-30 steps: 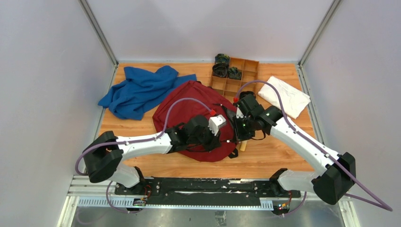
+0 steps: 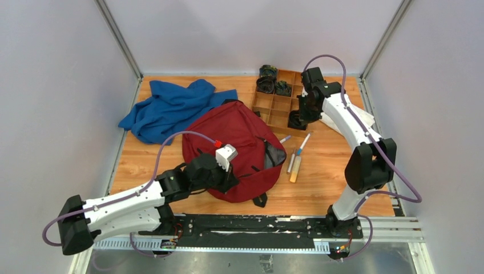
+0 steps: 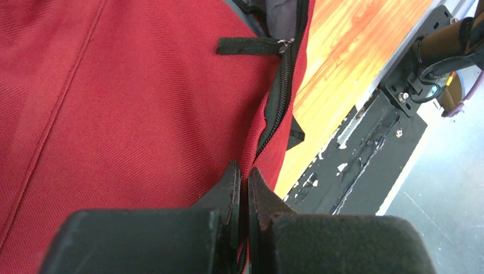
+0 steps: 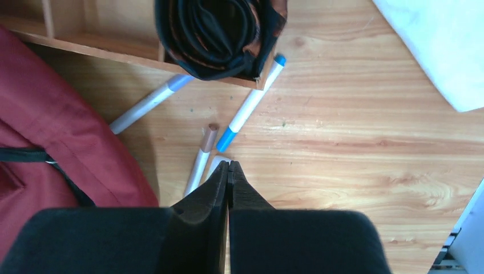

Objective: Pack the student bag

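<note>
The red bag point(image 2: 231, 128) lies in the middle of the table, its zipped opening showing a grey lining point(image 2: 275, 154) on the right side. My left gripper is shut on the bag's edge beside the zipper point(image 3: 277, 108), at the bag's front. Over the wooden organizer point(image 2: 278, 117) hovers my right gripper, shut with nothing visible between its fingers. Several markers lie between bag and organizer, among them a blue-capped one point(image 4: 251, 105), a brown-capped one point(image 4: 201, 160) and a purple-capped one point(image 4: 149, 103). Rolled dark cloth point(image 4: 214, 34) fills the organizer's front corner compartment.
A blue cloth point(image 2: 171, 108) is spread at the back left. More dark rolls point(image 2: 266, 83) sit in the organizer's back left compartments. A white cloth point(image 2: 357, 117) lies partly behind the right arm. Bare table point(image 2: 331, 171) extends to the right of the markers.
My left gripper has moved left and toward the front, drawing the bag's edge with it. The right gripper has left the bag's opening and moved back over the organizer, exposing the markers.
</note>
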